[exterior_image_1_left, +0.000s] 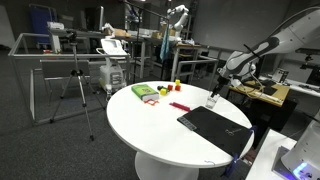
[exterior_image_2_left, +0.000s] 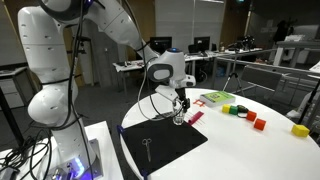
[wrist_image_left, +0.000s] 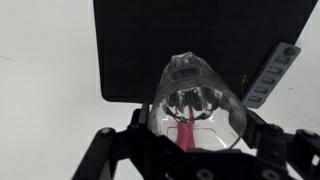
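Note:
A clear, see-through cup (wrist_image_left: 190, 95) is held between the fingers of my gripper in the wrist view. The fingers are open around it, gripping its wall. In exterior view 2 my gripper (exterior_image_2_left: 180, 105) reaches down over the clear cup (exterior_image_2_left: 178, 119), at the far edge of the black mat (exterior_image_2_left: 160, 141). Exterior view 1 has the cup (exterior_image_1_left: 212, 101) small, held just above the white round table (exterior_image_1_left: 140, 118), at the mat's far edge. Something red shows through the cup in the wrist view.
Beside the cup, at the black mat's edge, lies a grey strip with button-like marks (wrist_image_left: 272, 75). A red bar (exterior_image_1_left: 179, 107), a green box (exterior_image_1_left: 145, 91) and several coloured blocks sit farther along the table. Much of the white tabletop is bare.

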